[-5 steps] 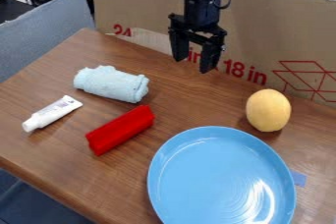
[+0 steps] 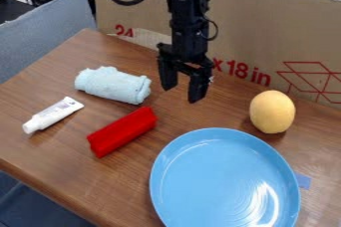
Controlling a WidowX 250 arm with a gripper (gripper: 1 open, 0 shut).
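My black gripper [image 2: 181, 84] hangs low at the back of the wooden table, in front of the cardboard, its fingers spread open with nothing seen between them. Left of it lies a rolled light-blue cloth [image 2: 114, 85]. Nearer the front are a red block [image 2: 122, 130] and a white tube [image 2: 51, 115]. To the right, a yellow egg-shaped object [image 2: 272, 113] stands behind a large blue plate [image 2: 220, 176].
A cardboard panel [image 2: 273, 42] stands along the back edge. The table's left edge borders a grey-blue padded surface [image 2: 40, 42]. Bare wood [image 2: 200, 112] lies between the block, plate and yellow object.
My gripper has moved down and to the left, from higher against the cardboard to lower, closer to the cloth. The objects on the table have not moved.
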